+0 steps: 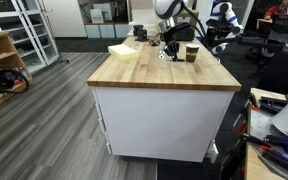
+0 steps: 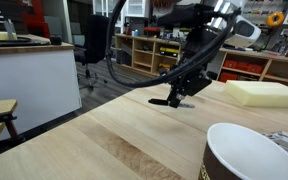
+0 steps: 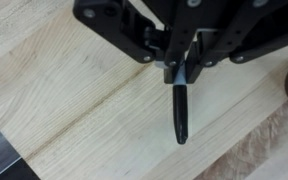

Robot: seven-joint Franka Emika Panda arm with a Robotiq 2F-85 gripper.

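My gripper is shut on a black marker [image 3: 180, 115] with a pale band near the fingers. In the wrist view its dark end sticks out past the fingertips, over the light wooden table. Exterior view 2 has the gripper [image 2: 174, 92] above the tabletop, the marker [image 2: 186, 104] lying roughly level across its tips. From exterior view 1 the gripper [image 1: 172, 48] appears small, over the far part of the table and left of a cup [image 1: 192, 51]. The marker's other end is hidden by the fingers in the wrist view.
The white-and-brown cup [image 2: 249, 155] stands close to exterior view 2. A pale yellow block [image 2: 267, 93] lies on the table [image 2: 104, 140], with a metal-grey item [image 2: 287, 140] near the cup. Much of the wooden top in front of the arm is clear.
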